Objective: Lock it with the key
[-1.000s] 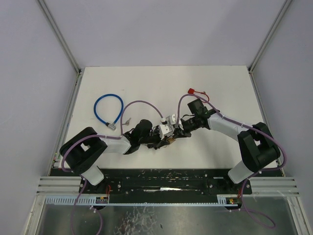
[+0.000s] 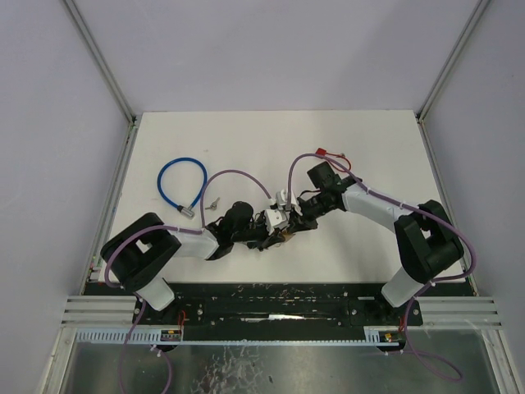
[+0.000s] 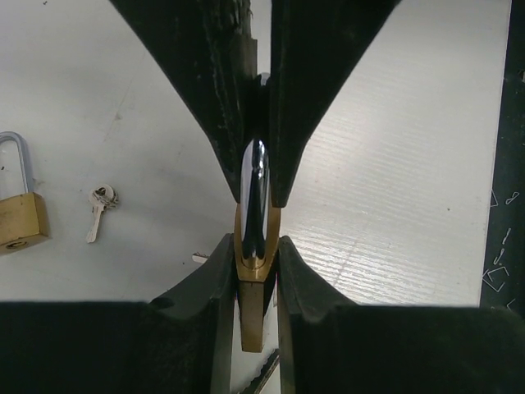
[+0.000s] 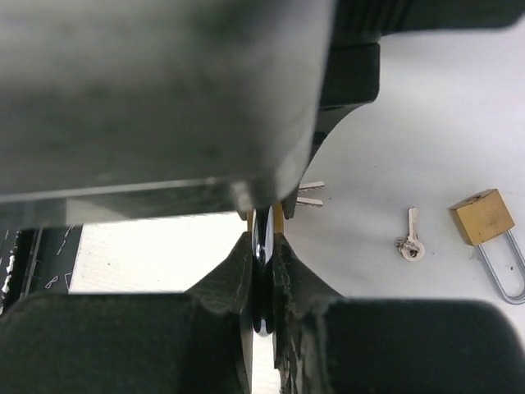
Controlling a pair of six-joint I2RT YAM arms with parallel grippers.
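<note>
My two grippers meet at the table's centre. In the left wrist view a brass padlock (image 3: pixel 252 320) with a chrome shackle is held upright, my left gripper shut on it. My right gripper is at the same padlock from the other side, its fingers round the shackle; how tightly they close is unclear. A second padlock (image 3: pixel 20 222) lies on the table, with small keys (image 3: pixel 99 209) beside it.
A blue cable lock (image 2: pixel 182 160) lies at the left of the white table (image 2: pixel 221 131). A red item (image 2: pixel 321 152) with a cord lies at the back right. The back middle is clear.
The right arm and its gripper have shifted slightly left and forward in the top view. The left arm has hardly moved.
</note>
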